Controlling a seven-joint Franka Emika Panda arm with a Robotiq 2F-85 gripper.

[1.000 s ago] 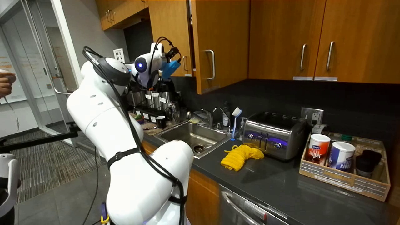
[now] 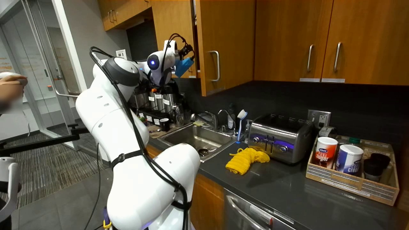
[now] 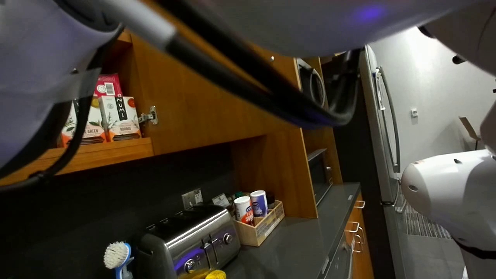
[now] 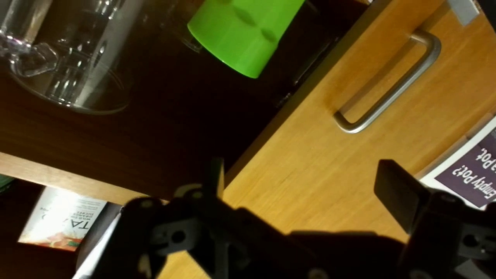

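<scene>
My gripper stands open, its dark fingers (image 4: 397,193) well apart with nothing between them. In the wrist view it is in front of a wooden cabinet door (image 4: 297,186) with a metal handle (image 4: 390,86). Beside that door is the dark cabinet interior, where a bright green cup (image 4: 246,35) and clear glassware (image 4: 69,79) stand on a shelf. Exterior view 1 shows the gripper end of the arm, with its blue part (image 2: 184,66), just left of the swung-open cabinet door (image 2: 230,38). Its fingertips are hard to make out there.
Tea boxes (image 3: 121,118) sit on a cabinet shelf. Below are the sink (image 2: 199,140), a yellow cloth (image 2: 247,161), a toaster (image 2: 281,138) and a box of canisters (image 2: 352,187). Much of exterior view 2 is blocked by the arm and its cables.
The arm's gripper end has moved right and slightly up, closer to the open cabinet door, and now covers part of the handle of the left door in exterior view 1. Counter objects look unchanged.
</scene>
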